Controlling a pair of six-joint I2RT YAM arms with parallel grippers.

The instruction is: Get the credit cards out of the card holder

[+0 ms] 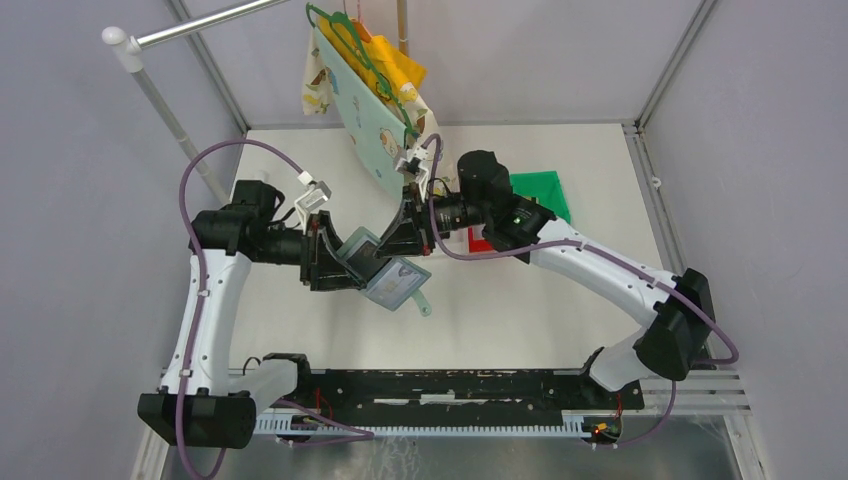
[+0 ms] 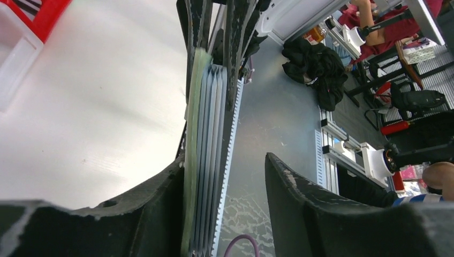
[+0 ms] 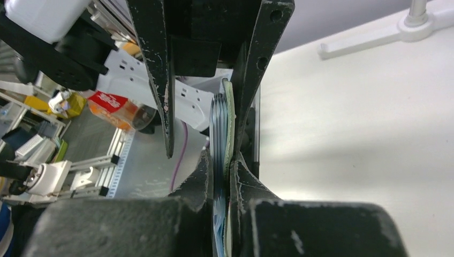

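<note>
The card holder (image 1: pixel 395 282), a flat wallet with pale plastic sleeves and a green edge, is held in the air between both grippers over the white table. My right gripper is shut on it; the stack of sleeves (image 3: pixel 218 128) stands edge-on between its fingers. My left gripper is open around the holder's other side, with the sleeves (image 2: pixel 206 160) nearer one finger and a gap toward the other. Individual cards cannot be told apart from the sleeves.
Green and red baskets (image 1: pixel 540 188) stand behind the right arm. A clothes rack with hanging cloths (image 1: pixel 370 100) is at the back. The table's front middle (image 1: pixel 500 320) is clear.
</note>
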